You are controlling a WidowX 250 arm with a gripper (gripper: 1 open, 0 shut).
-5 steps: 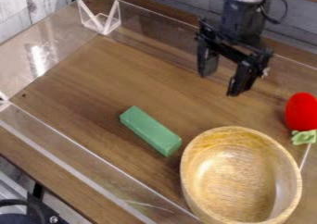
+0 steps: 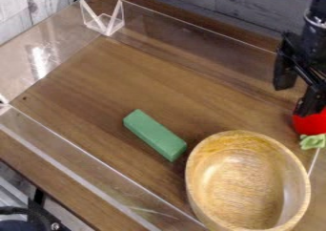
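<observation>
My black gripper (image 2: 296, 90) is at the right edge of the view, open and partly cut off, its fingers over a red object (image 2: 312, 120) with a green top that looks like a toy strawberry or vegetable. A green block (image 2: 154, 135) lies on the wooden table, left of a large wooden bowl (image 2: 204, 178) at the bottom right.
Clear plastic walls (image 2: 102, 17) border the wooden surface (image 2: 128, 73) at the back and left. The middle and upper left of the surface are clear.
My gripper has moved right and down from the back middle to over the red object. The block and bowl have not moved.
</observation>
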